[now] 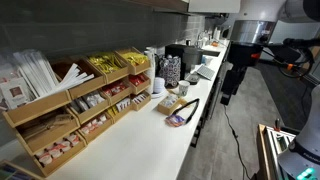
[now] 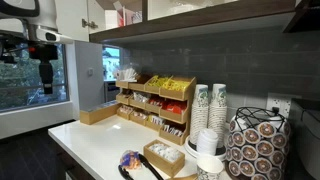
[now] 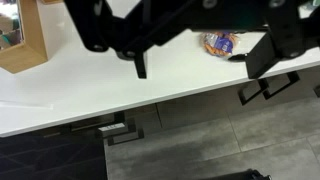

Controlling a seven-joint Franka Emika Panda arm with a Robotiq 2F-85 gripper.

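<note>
My gripper is open in the wrist view, its two dark fingers (image 3: 141, 66) wide apart with counter, floor and an orange and blue packet seen between and below them. In exterior view 1 the gripper (image 1: 232, 86) hangs high over the floor side of the white counter (image 1: 130, 150). Exterior view 2 has the gripper (image 2: 46, 76) at the far left, well above the counter. A colourful orange and blue packet (image 3: 220, 43) lies on the counter near the front edge, apart from the fingers. That packet (image 2: 130, 160) sits beside a black-handled item (image 2: 150, 168).
A tiered wooden organizer (image 2: 147, 112) with several snack bins stands along the wall. Stacked paper cups (image 2: 218, 105), a rack of coffee pods (image 2: 258, 145) and a small box of white items (image 2: 164, 154) crowd one end. Much of the counter's front is clear.
</note>
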